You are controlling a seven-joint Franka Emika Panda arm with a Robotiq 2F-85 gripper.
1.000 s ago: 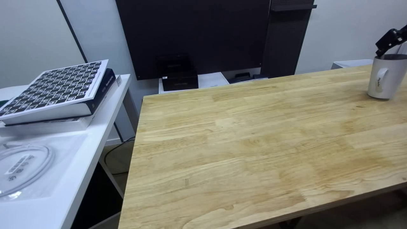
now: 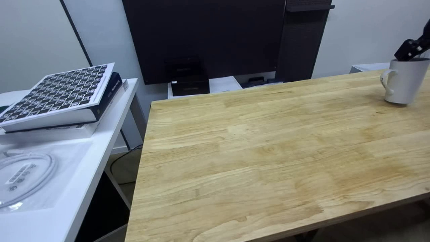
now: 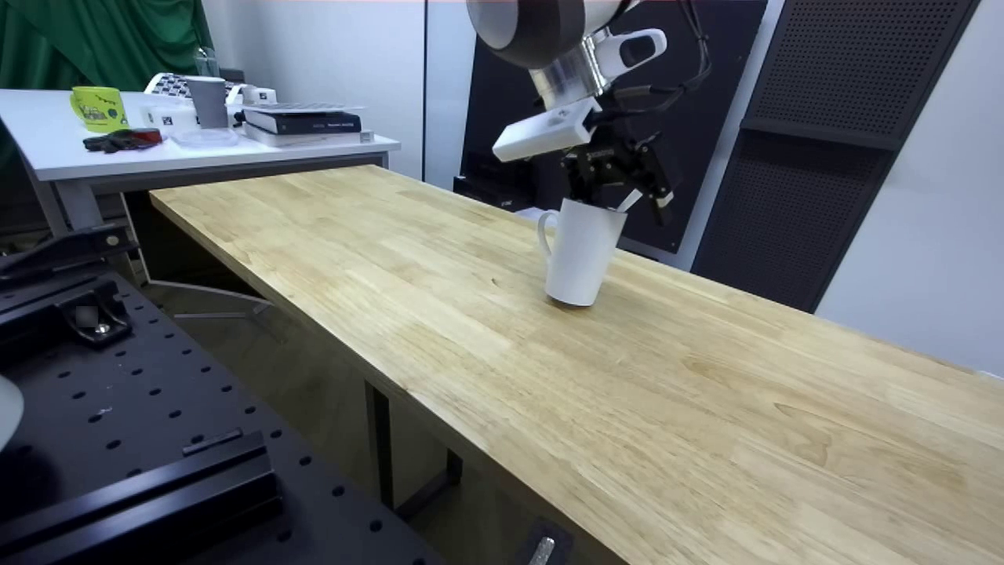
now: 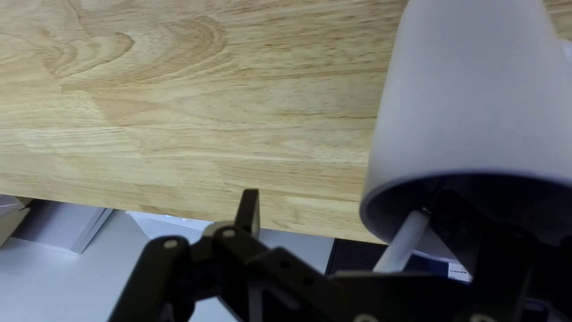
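Observation:
A tall white mug [image 3: 585,249] with a handle stands upright on the wooden table [image 3: 452,282]. Out of its mouth a white stick [image 3: 630,201] leans, its lower end hidden inside. The black gripper [image 3: 626,199] is over the rim. In the wrist view the gripper has its fingers wide apart: one finger [image 4: 249,209] is outside the mug [image 4: 472,102], the other reaches into its dark mouth. The stick [image 4: 405,241] lies between them, with no finger visibly closed on it. In exterior view 1 the mug [image 2: 407,82] is at the far right.
Most of the tabletop [image 2: 274,153] is bare. A white side table [image 2: 86,173] carries books [image 2: 60,92] and a bagged cable [image 2: 32,177]. Behind the table's far edge stands a large dark panel [image 2: 209,36]. A black perforated board [image 3: 188,424] lies along the near side.
The mug has turned, so its handle now points left instead of toward exterior view 1. The black gripper part at its mouth sits lower and slightly further left.

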